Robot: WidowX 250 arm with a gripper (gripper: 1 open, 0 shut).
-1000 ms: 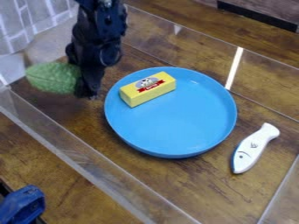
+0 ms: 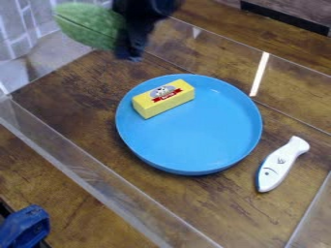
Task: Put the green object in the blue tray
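At the upper left a green object point(image 2: 87, 26), textured and blurred, hangs in the air. My dark gripper point(image 2: 119, 37) is shut on its right end; the fingertips are blurred and partly cut off by the top edge. The blue tray point(image 2: 214, 150), round and plate-like, lies on the wooden surface to the right and nearer the camera. Inside it, toward its upper left, rests a yellow box point(image 2: 163, 98) with a red and white label.
A white fish-shaped handle or knife point(image 2: 281, 164) lies just right of the tray. A blue item point(image 2: 23, 227) sits at the lower left corner. A clear, shiny strip point(image 2: 97, 179) runs along the left side. Most of the tray is bare.
My gripper has risen with the green object, moving up and slightly right in the view. The tray, yellow box and white handle have stayed put.
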